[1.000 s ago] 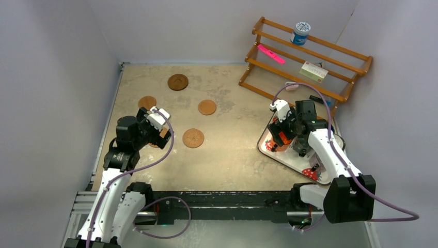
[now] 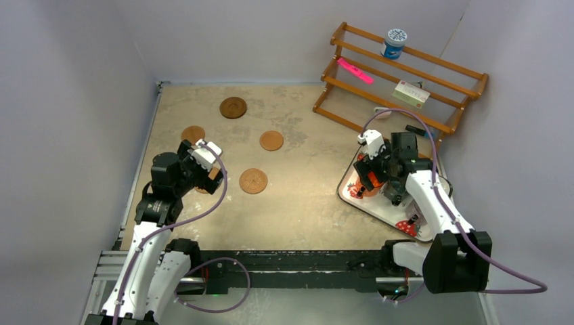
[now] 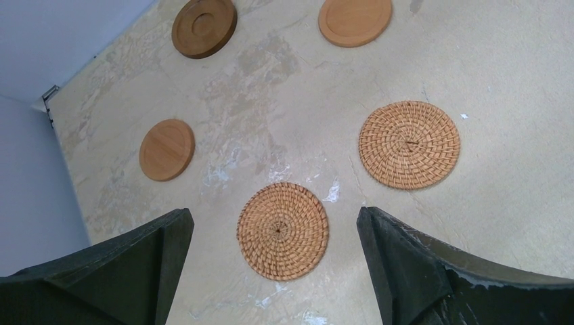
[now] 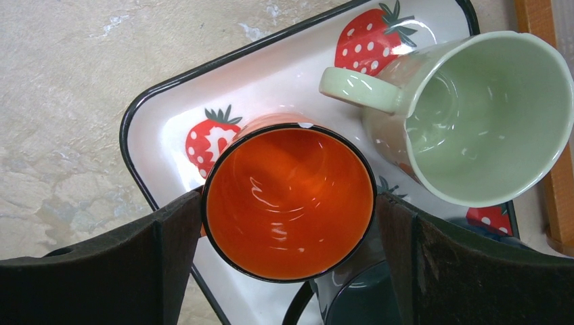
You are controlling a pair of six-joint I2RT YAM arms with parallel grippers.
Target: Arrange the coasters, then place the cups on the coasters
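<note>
An orange cup with a black rim (image 4: 291,203) stands on the strawberry tray (image 4: 159,122). My right gripper is open around it, one finger on each side of the rim; whether the pads touch it I cannot tell. A pale green cup (image 4: 487,122) and a dark cup (image 4: 369,294) crowd its right side. Over the left of the table my left gripper stands open and empty above a woven coaster (image 3: 283,231). Another woven coaster (image 3: 409,145), a dark wooden coaster (image 3: 204,27) and lighter wooden coasters (image 3: 166,150) lie flat around it.
Behind the tray leans a wooden rack (image 2: 406,68) holding a blue tub (image 2: 394,44), a pink item (image 2: 355,70) and a small box (image 2: 411,94). Bare table (image 2: 304,203) lies between coasters and tray.
The right arm has shifted very slightly at the tray, its gripper staying over the orange cup. My left arm and the coasters have not moved.
</note>
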